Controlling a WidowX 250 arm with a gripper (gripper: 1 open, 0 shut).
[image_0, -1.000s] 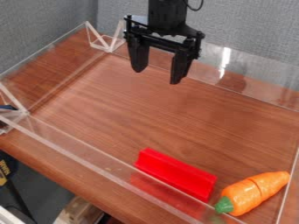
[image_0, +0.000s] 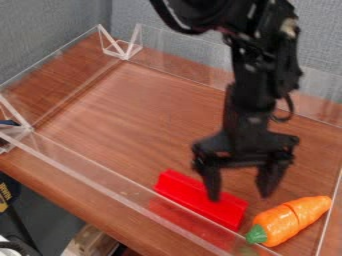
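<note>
My gripper (image_0: 241, 177), black and motion-blurred, hangs low over the front right of the wooden table, its two fingers apart. Its left finger is at the red block (image_0: 201, 200), above or in front of part of it; I cannot tell whether they touch. An orange toy carrot (image_0: 287, 219) with a green tip lies just to the right of the block.
Clear plastic walls edge the wooden table (image_0: 114, 110), with white corner brackets (image_0: 118, 45) at the back left. The left and middle of the table are clear. Grey padded walls stand behind.
My gripper has come down and forward from the back of the table to the red block. The block and the carrot lie where they were.
</note>
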